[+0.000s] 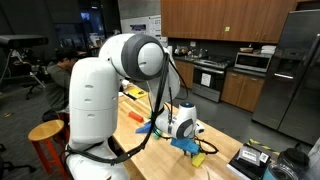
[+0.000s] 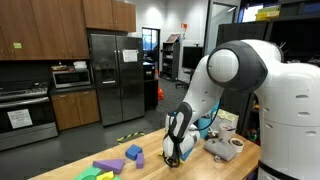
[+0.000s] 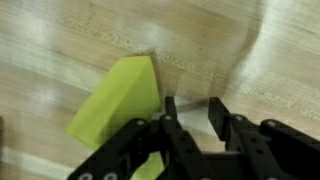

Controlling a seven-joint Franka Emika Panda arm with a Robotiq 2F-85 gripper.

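Observation:
A yellow block lies on the wooden table, at the left of the wrist view. My gripper is over the table just right of that block, its fingers apart and only bare wood showing between them. The left finger is close beside the block's right side; whether they touch, I cannot tell. In exterior view 1 the yellow block shows below and beside the gripper. Exterior view 2 has the gripper low over the table, its tips hard to make out.
Purple blocks, a blue block and a yellow piece lie across the table from the arm. A kettle-like grey item stands on the other side. A dark canister is at the table's right end.

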